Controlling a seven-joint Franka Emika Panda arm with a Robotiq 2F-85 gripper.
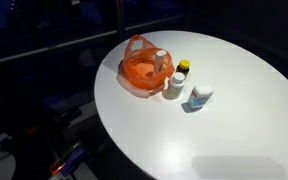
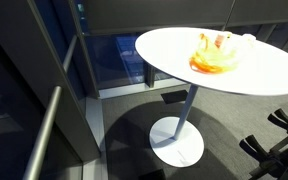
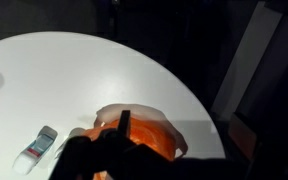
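A crumpled orange plastic bag (image 1: 142, 72) sits near the left edge of the round white table. One white bottle (image 1: 160, 60) stands at the bag, inside or just behind it; I cannot tell which. To its right are a dark bottle with a yellow cap (image 1: 183, 68), a white bottle (image 1: 176, 87) and a white bottle with a coloured label (image 1: 200, 97). My gripper (image 2: 268, 133) is open off the table's side, its fingers apart and empty. In the wrist view its dark shape partly covers the orange bag (image 3: 156, 136), with the labelled bottle (image 3: 34, 150) to the left.
The front and right of the tabletop are bare. A single central post (image 2: 187, 105) on a round base (image 2: 176, 142) carries the table. A metal rail (image 2: 44, 135) and glass walls stand to the left in exterior view 2.
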